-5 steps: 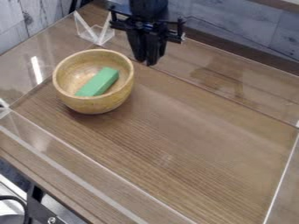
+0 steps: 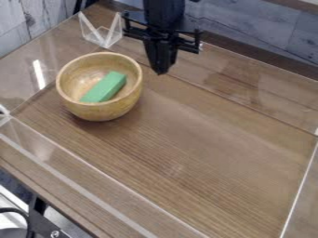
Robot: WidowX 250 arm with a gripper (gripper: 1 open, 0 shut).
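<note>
My gripper is at the top centre of the view, a black mechanism over the wooden tray floor; I cannot tell whether its fingers are open or shut. Left of and below it sits a round wooden bowl holding a green block, which lies tilted lengthwise inside it.
The wooden floor is clear to the right of and below the bowl. A white line runs along the right side. Some clear plastic and cables show at the left edge, and a dark round object at the bottom left corner.
The gripper has shifted and turned slightly at the top centre. The bowl and green block look unmoved.
</note>
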